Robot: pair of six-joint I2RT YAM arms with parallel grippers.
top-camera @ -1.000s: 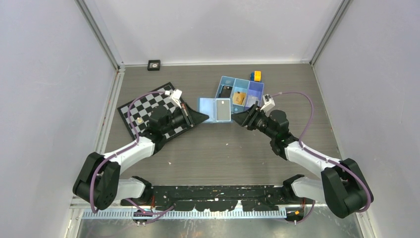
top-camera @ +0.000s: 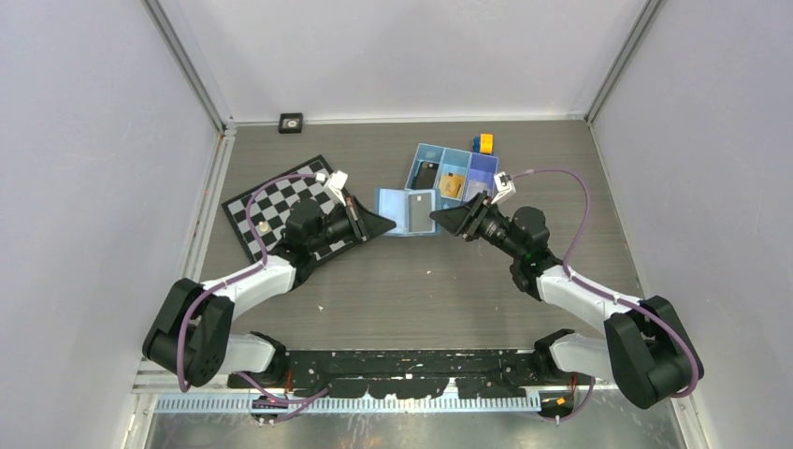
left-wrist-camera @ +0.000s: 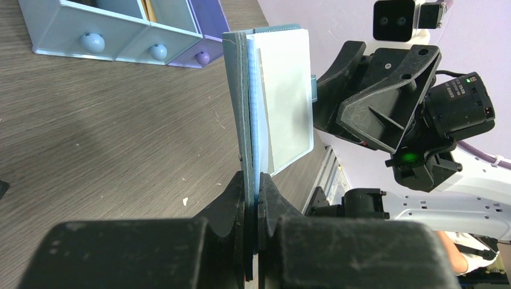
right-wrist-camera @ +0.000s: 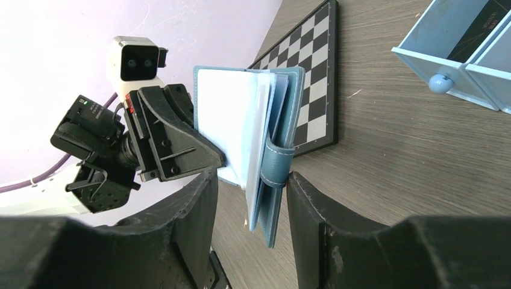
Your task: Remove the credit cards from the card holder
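The light-blue card holder point(top-camera: 394, 205) is spread like a book above the table, its left edge pinched by my left gripper, which is shut on it. A grey-white panel point(top-camera: 422, 212) shows on the holder's right half. In the right wrist view, a strap point(right-wrist-camera: 278, 164) closes the holder's near edge, with several thin layers beside it. My right gripper stands part open, and this edge lies between its fingers, closest to the right one. Whether either finger touches it I cannot tell. Single credit cards cannot be made out among the layers.
A blue and purple divided box point(top-camera: 430, 152) stands behind the holder, a black item and a tan item in its compartments. A checkered board point(top-camera: 272, 200) lies under the left arm. The front middle of the table is clear.
The holder, still in my left gripper, has shifted slightly right and toward the table's front. My right gripper has come a little to the left, closer over the holder's right edge.
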